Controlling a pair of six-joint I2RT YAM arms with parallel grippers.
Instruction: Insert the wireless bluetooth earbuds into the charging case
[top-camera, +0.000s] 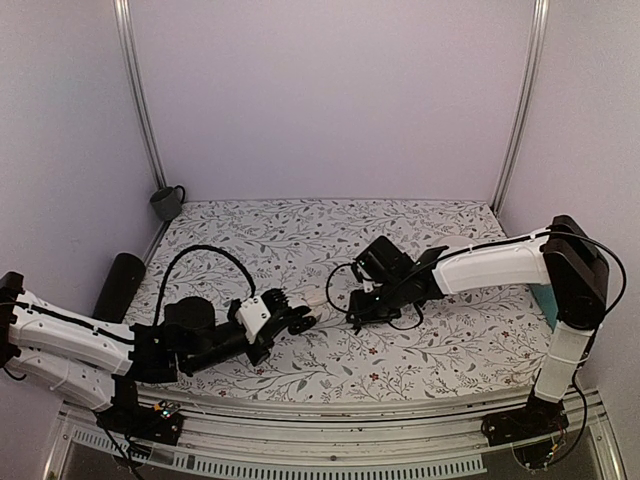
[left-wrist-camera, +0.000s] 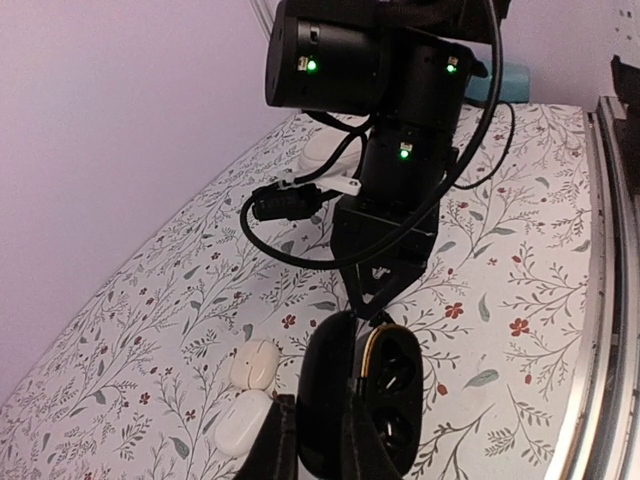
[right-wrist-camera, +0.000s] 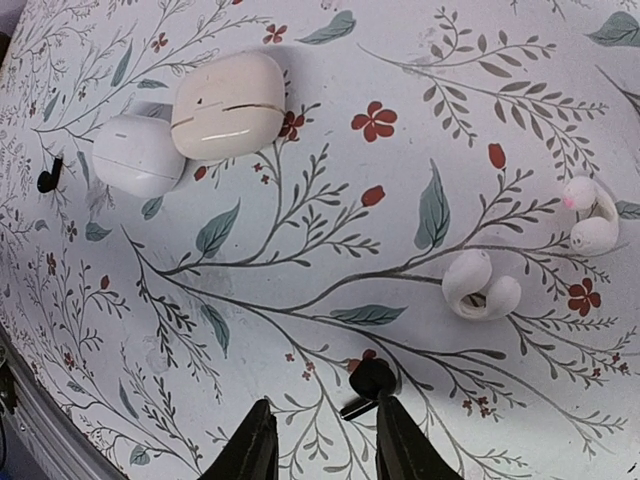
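In the left wrist view my left gripper is shut on the black charging case (left-wrist-camera: 325, 390), held upright and open, showing two glossy earbud wells. Beyond it my right gripper (top-camera: 355, 322) hangs low over the table, open. In the right wrist view a small black earbud (right-wrist-camera: 372, 377) lies on the patterned table just ahead of the right fingertips (right-wrist-camera: 264, 420). To its upper right lie two white earbud pairs or similar curved pieces (right-wrist-camera: 480, 285); a smaller black piece (right-wrist-camera: 48, 178) lies at the left.
Two white cases (right-wrist-camera: 228, 105) lie side by side on the table. A grey mug (top-camera: 167, 204) stands at the back left, beside a black cylinder (top-camera: 125, 285). The back of the table (top-camera: 330, 225) is otherwise clear.
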